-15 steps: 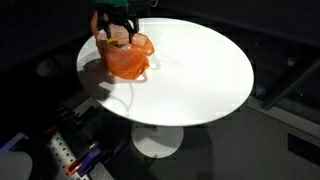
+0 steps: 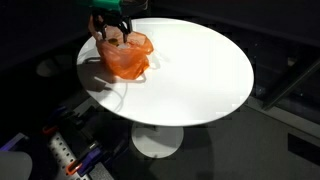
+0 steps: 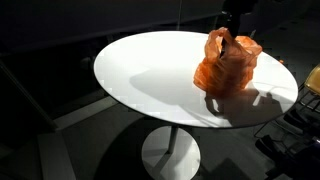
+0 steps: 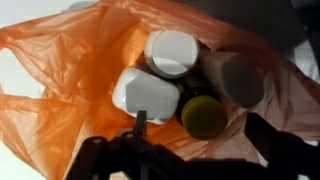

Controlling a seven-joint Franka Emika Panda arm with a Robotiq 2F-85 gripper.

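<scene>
An orange translucent plastic bag (image 2: 128,60) stands on the white round table, its mouth open upward. Looking down into it, the wrist view shows a white rounded item (image 4: 148,95), a white-capped item (image 4: 172,53), a greyish cylinder (image 4: 235,78) and a yellow-topped round item (image 4: 204,117) close together. My gripper is open over the bag's mouth, its dark fingers apart at the lower edge of that view. The yellow-topped item appears in the gap between them, and nothing is gripped. In exterior view 2 the bag (image 3: 226,68) hides its contents.
The white table (image 2: 195,70) is bare across its middle and right side. The bag is near the table's edge on the arm's side. Loose bag film (image 4: 60,45) spreads around the items. A yellow chair (image 3: 314,80) stands beyond the table.
A small yellowish spot seen at the bag's mouth one second ago still shows there, but darker. The gripper stays above the bag with little visible shift, and the bag remains in place.
</scene>
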